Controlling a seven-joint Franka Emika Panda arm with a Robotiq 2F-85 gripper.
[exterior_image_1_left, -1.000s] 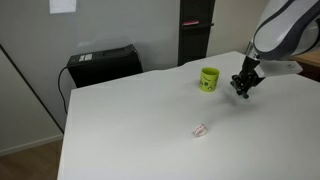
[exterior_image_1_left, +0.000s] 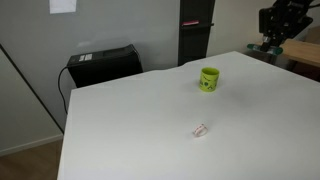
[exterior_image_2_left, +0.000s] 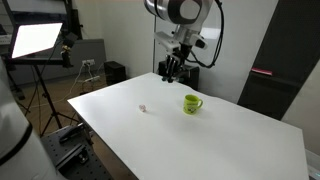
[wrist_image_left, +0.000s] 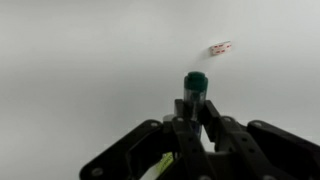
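My gripper is shut on a marker (wrist_image_left: 195, 84), which has a dark green end and a pale body. In exterior view 1 the gripper (exterior_image_1_left: 267, 46) hangs raised at the upper right, above the table's far right part, with green showing at its tip. Below it and to the left, a yellow-green mug (exterior_image_1_left: 209, 80) stands upright on the table. A small white piece with reddish marks (exterior_image_1_left: 200, 130) lies nearer the front. The wrist view shows that white piece (wrist_image_left: 220, 48) beyond the marker; the mug (wrist_image_left: 164, 164) is mostly hidden behind the gripper.
The white table (exterior_image_1_left: 120, 125) is otherwise largely bare, with wide free room at left and front. A black box-shaped device (exterior_image_1_left: 104, 64) with a cable stands behind the table's far left edge.
My gripper has risen from close to the table right of the mug, toward the upper right, with the green-ended marker in it. The mug and white piece have stayed put.
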